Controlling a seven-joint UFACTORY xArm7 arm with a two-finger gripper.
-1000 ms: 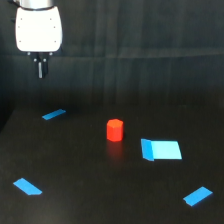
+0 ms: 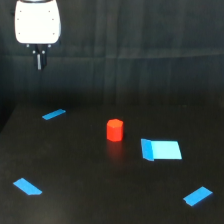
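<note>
A small red block (image 2: 115, 131) stands upright near the middle of the dark table. To its right and a bit nearer lies a flat, light blue patch (image 2: 166, 150), with a darker blue strip (image 2: 147, 150) along its left edge. High at the upper left, my gripper (image 2: 39, 66) hangs below the white arm (image 2: 38, 22), well away from both. Its dark fingers are small and close together against the dark background, too unclear to tell whether they touch. I see no object hanging from them.
Blue tape pieces lie on the table at the back left (image 2: 54, 114), front left (image 2: 27, 187) and front right (image 2: 198, 196). A dark curtain (image 2: 130, 55) hangs behind. The rest of the tabletop is clear.
My arm and gripper have risen slightly, with a small shift to the left. The red block and the blue patch have stayed in place.
</note>
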